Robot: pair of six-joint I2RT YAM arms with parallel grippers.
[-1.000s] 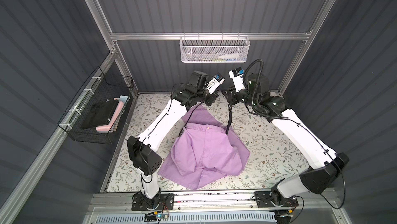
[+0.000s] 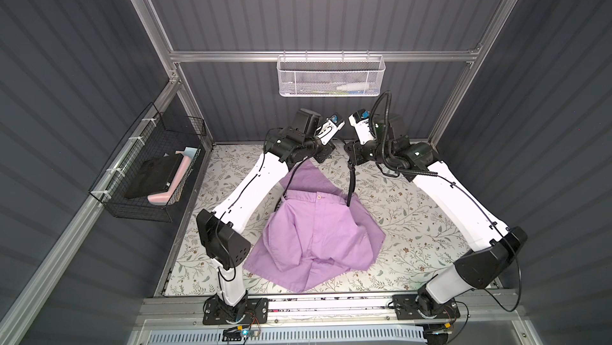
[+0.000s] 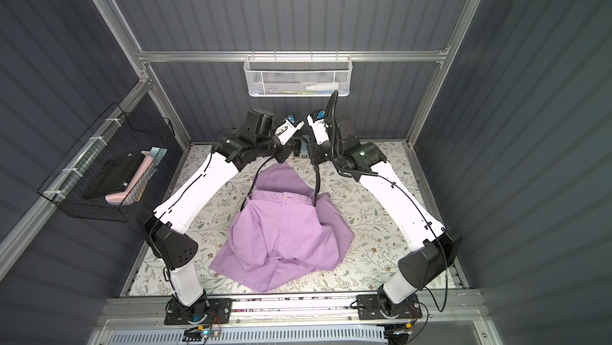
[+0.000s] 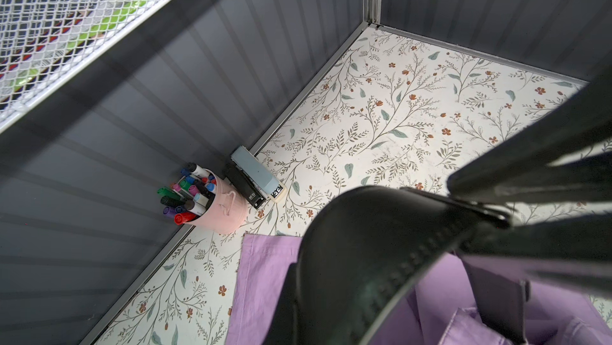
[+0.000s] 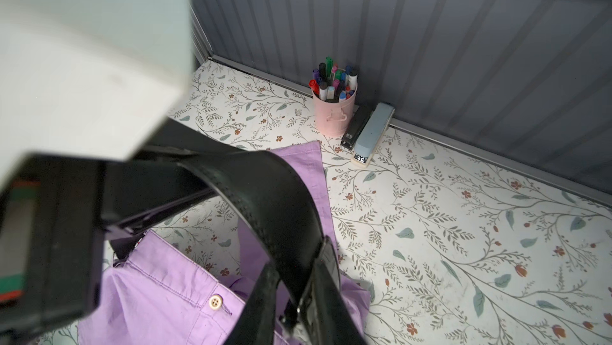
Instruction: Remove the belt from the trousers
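Purple trousers [image 2: 312, 236] lie on the table, waistband toward the back. The black belt [image 2: 352, 182] rises from both sides of the waistband toward my two grippers, which meet close together above it. My left gripper [image 2: 334, 143] is shut on the belt, which bends in an arch from it toward the right gripper in the right wrist view. There, my right gripper has its fingers apart, around the belt's metal-edged end [image 5: 292, 319]. Whether they touch it is unclear. Belt and fingers hide much of the left gripper's own tips in the left wrist view.
A pink cup of pens [image 5: 334, 112] and two staplers [image 5: 373, 131] stand against the back wall. Above them hangs a white mesh basket [image 2: 331, 80]. At the left side is a black wire basket [image 2: 156, 185]. Table at the right is free.
My right arm has moved slightly left, bringing its gripper closer to the left one. The right-hand belt strand shifted left a little with it. My left arm looks still.
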